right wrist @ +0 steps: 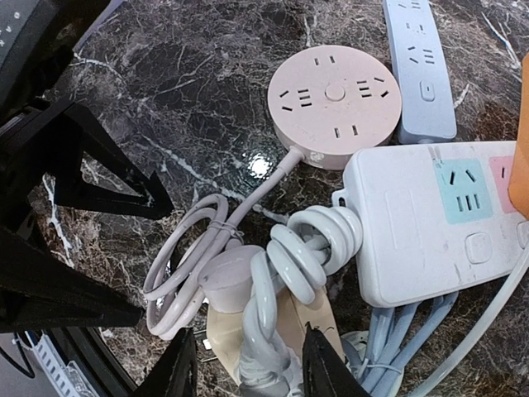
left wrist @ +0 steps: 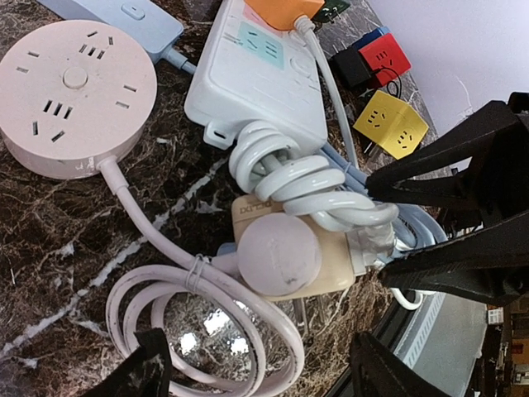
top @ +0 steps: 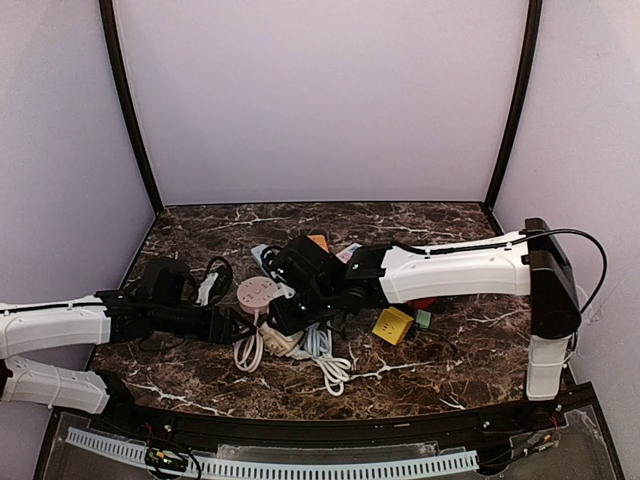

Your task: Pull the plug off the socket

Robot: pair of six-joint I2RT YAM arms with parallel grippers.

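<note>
The beige socket block (left wrist: 335, 256) lies on the dark marbled table. A round pink plug (left wrist: 279, 255) sits on it, its cord joined to the pink round power strip (left wrist: 78, 99). A white plug (right wrist: 269, 376) with a coiled white cord (right wrist: 302, 256) is also at the block, its lower end cut off by the frame edge. In the left wrist view, my left gripper stands open just short of the pink plug, a finger to either side. My right gripper is open, with the white plug between its spread fingers, gaps showing on both sides.
Right behind the block lies a white power strip (right wrist: 442, 219) with an orange one (left wrist: 285, 10) beyond. Blue cords (right wrist: 405, 331) run beside the block. A yellow cube socket (top: 393, 325) stands to the right. Both grippers are close together; the table's front is mostly clear.
</note>
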